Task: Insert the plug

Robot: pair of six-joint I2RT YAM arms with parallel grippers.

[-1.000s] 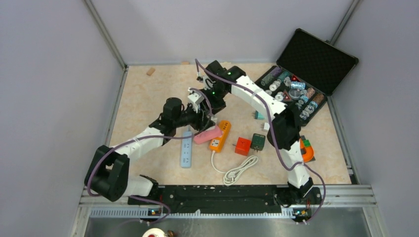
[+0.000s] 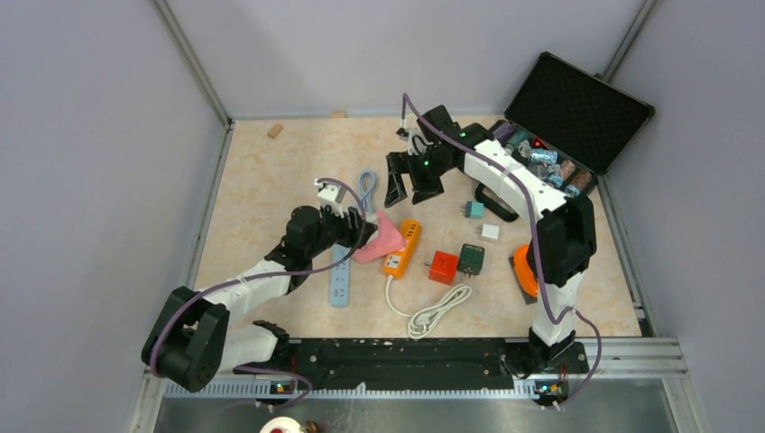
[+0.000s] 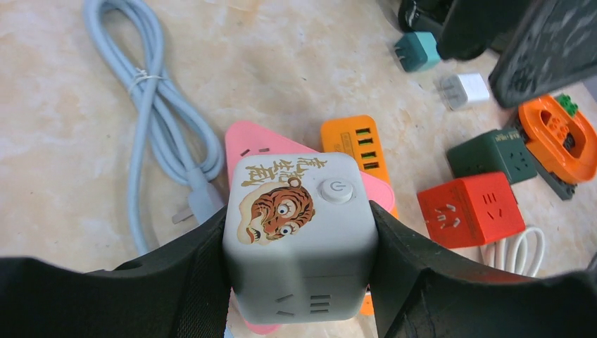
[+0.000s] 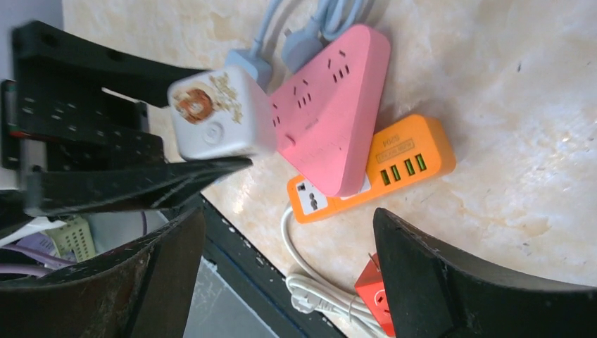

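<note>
A white cube plug (image 3: 298, 211) with a tiger print is held in my left gripper (image 2: 361, 230), which is shut on it above the pink power strip (image 4: 331, 91). Its printed top also shows in the right wrist view (image 4: 218, 113). Beside and partly under the pink strip are an orange strip (image 2: 401, 248) and a light blue strip (image 2: 339, 289). My right gripper (image 2: 410, 185) stands open above and to the right, with nothing between its fingers.
A red adapter (image 2: 443, 268), a green adapter (image 2: 470, 259), small teal (image 2: 474, 209) and white (image 2: 489, 232) blocks lie to the right. An open case (image 2: 541, 162) is at back right, a coiled white cable (image 2: 437, 309) at the front.
My right arm has drawn away toward the back right, apart from the left gripper. My left gripper has moved a little left with the white cube in it.
</note>
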